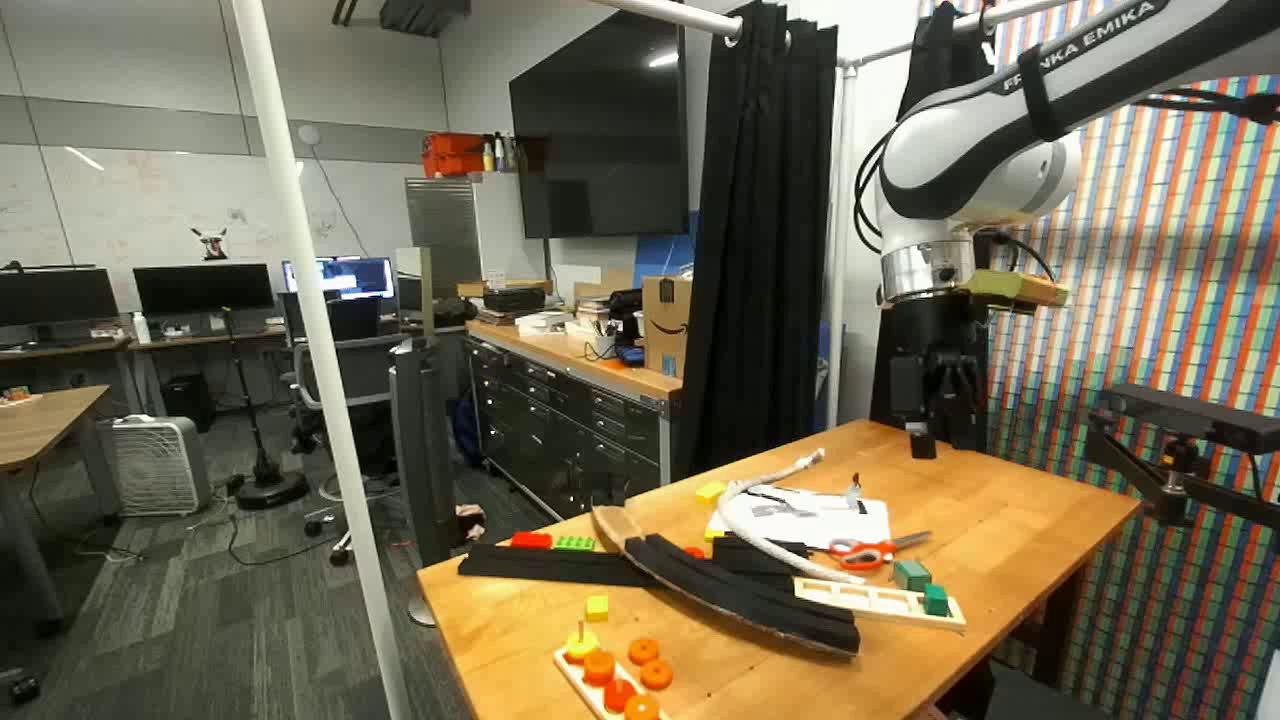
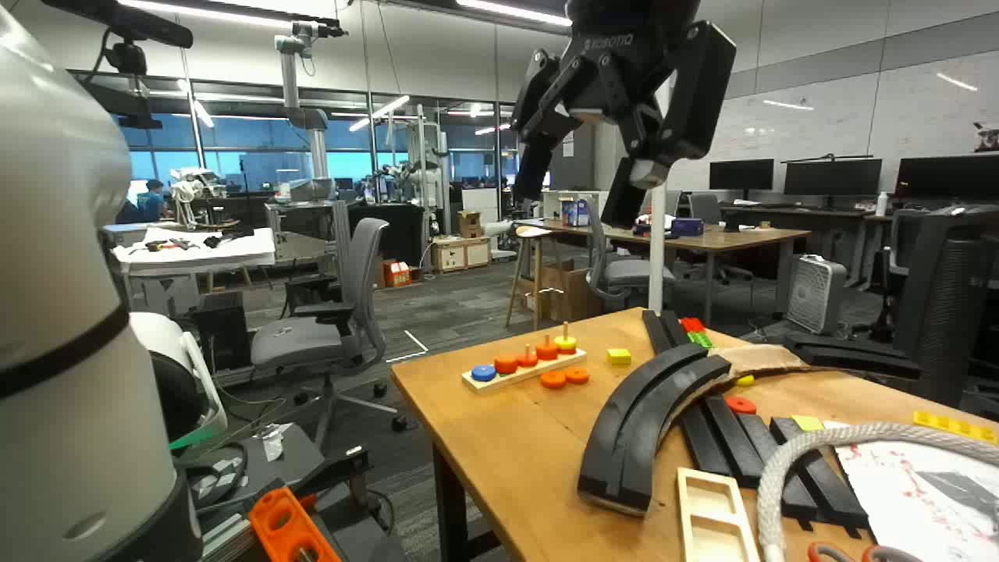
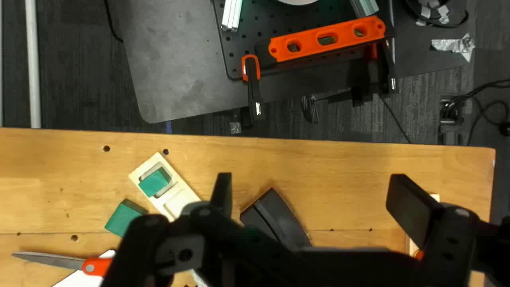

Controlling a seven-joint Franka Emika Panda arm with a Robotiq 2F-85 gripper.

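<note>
My gripper [image 2: 573,198] hangs high over the table with its fingers spread wide and nothing between them. Seen from the wrist, the open gripper is above the end of a black curved track [image 3: 277,217]. A cream wooden tray [image 3: 177,197] lies left of that track, with one green block [image 3: 153,182] in a compartment. Another green block [image 3: 123,216] rests on the table beside the tray. On a pegged wooden board [image 2: 512,376] sit orange, red, yellow and blue rings; two orange rings [image 2: 564,376] lie loose in front of it.
Red-handled scissors [image 1: 861,554], a grey rope [image 1: 750,528] and a white sheet [image 1: 828,518] crowd the table's middle. A straight black track [image 1: 546,564] lies toward the left edge. Bare wood [image 1: 996,510] shows at the right. A yellow block [image 1: 597,608] stands near the board.
</note>
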